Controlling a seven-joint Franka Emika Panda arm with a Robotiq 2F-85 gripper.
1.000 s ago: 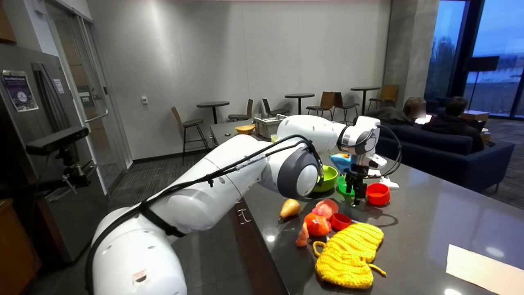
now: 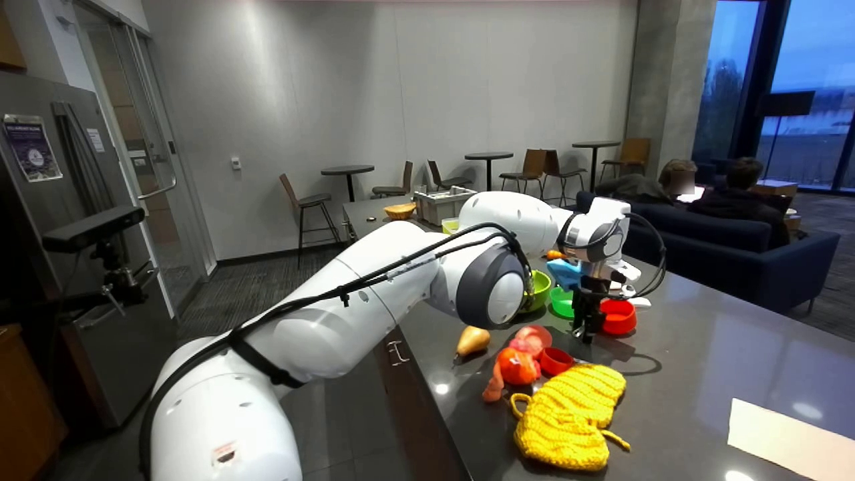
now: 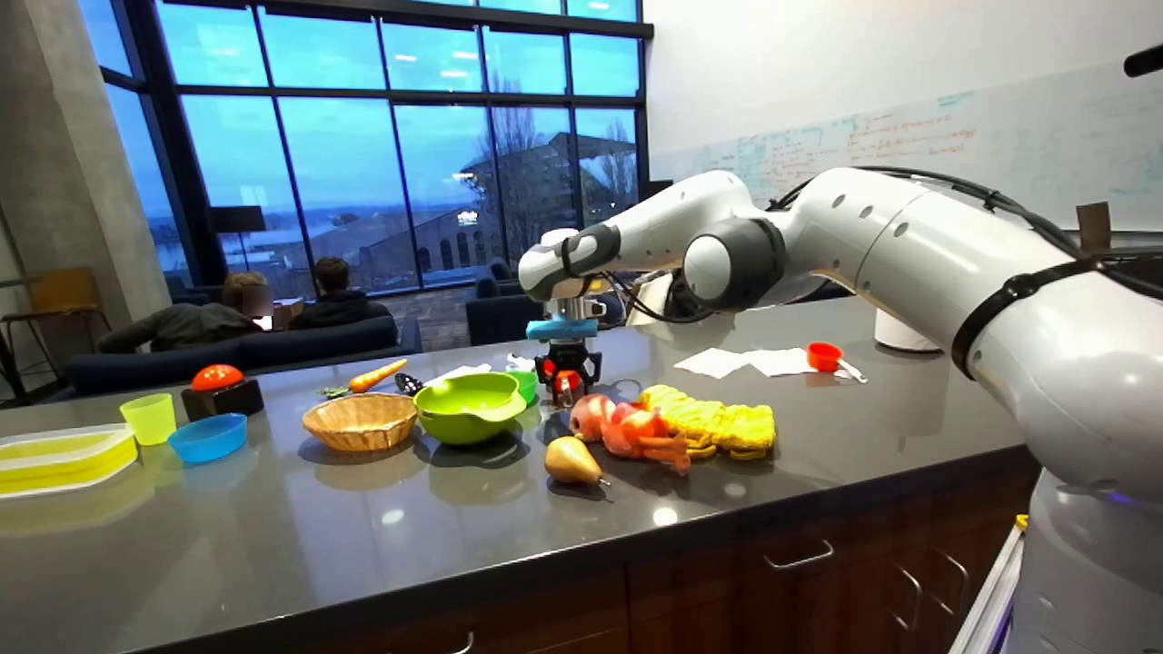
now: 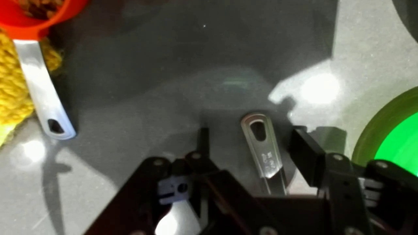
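In the wrist view my gripper has its fingers apart, and a metal handle (image 4: 261, 147) with a slot in its end lies between them. The handle is nearer the right finger, with dark gaps on both sides; its lower end is hidden behind the gripper. A green cup (image 4: 403, 145) is to the right. At upper left is a red measuring cup (image 4: 51, 15) holding brown bits, its metal handle beside yellow knitting (image 4: 13, 82). From exterior view 1, my gripper (image 2: 587, 330) points down low over the counter, beside a red bowl-like cup (image 2: 618, 318).
A green bowl (image 3: 469, 409), a wicker basket (image 3: 362, 423) and a pear (image 3: 573, 461) stand near the gripper. Pinkish-red items (image 2: 519, 365) lie close to the yellow knitting. Open counter extends on the right in exterior view 1, with a pale sheet (image 2: 789, 439).
My gripper has shifted slightly to the right in exterior view 1, away from the green cup and partly in front of the red one. The objects on the counter look unmoved.
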